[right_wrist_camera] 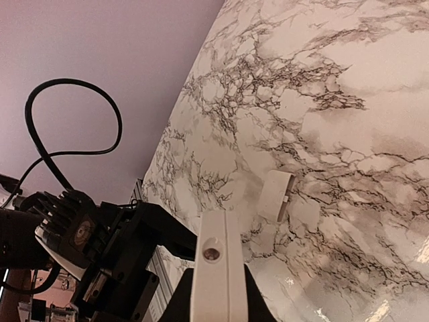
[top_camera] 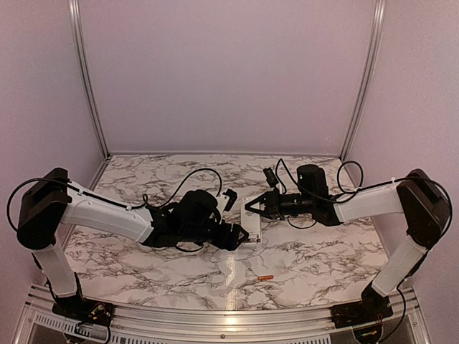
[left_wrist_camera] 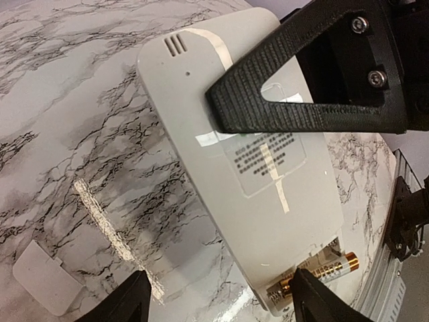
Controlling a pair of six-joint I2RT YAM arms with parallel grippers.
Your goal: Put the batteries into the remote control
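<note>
The white remote control (left_wrist_camera: 275, 201) is held up by my right gripper (top_camera: 254, 204), shut on it, whose black fingers lie across its back in the left wrist view. At the remote's lower end is the battery compartment, where a copper-topped battery (left_wrist_camera: 332, 268) lies slanted, sticking partly out. My left gripper is at that end, fingers part open, one fingertip beside or against the battery. A second orange battery (top_camera: 265, 277) lies on the table toward the front. The white battery cover (right_wrist_camera: 273, 194) lies on the table.
The marble table (top_camera: 143, 272) is mostly clear around the two arms. Walls enclose it at the back and sides, and a metal rail (top_camera: 222, 315) runs along the front edge.
</note>
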